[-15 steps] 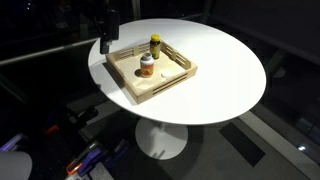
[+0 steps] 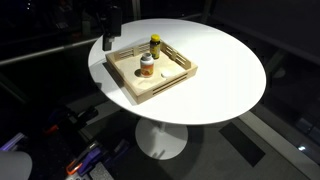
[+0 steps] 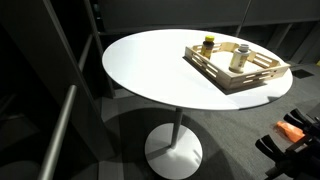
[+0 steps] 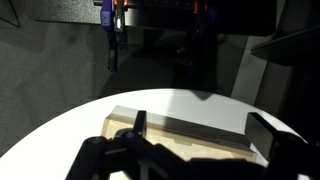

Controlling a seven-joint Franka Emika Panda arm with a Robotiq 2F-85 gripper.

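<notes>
A shallow wooden tray (image 2: 145, 97) with slatted sides rests on the round white table near its edge. Inside it stand a white bottle with an orange label (image 2: 147, 66) and a dark bottle with a yellow cap (image 2: 155, 45). Some small white item (image 2: 165, 73) lies on the tray floor. My gripper (image 2: 107, 44) hangs at the tray's left end, above the table edge. In the wrist view the gripper is open, its fingers wide apart with nothing between them; part of the tray (image 4: 180, 122) shows beneath.
The rest of the white tabletop (image 2: 225, 70) is bare. In exterior view 2 an orange object (image 3: 290, 131) is visible low on the right, beside dark arm parts. Dark floor lies beyond the table's rim.
</notes>
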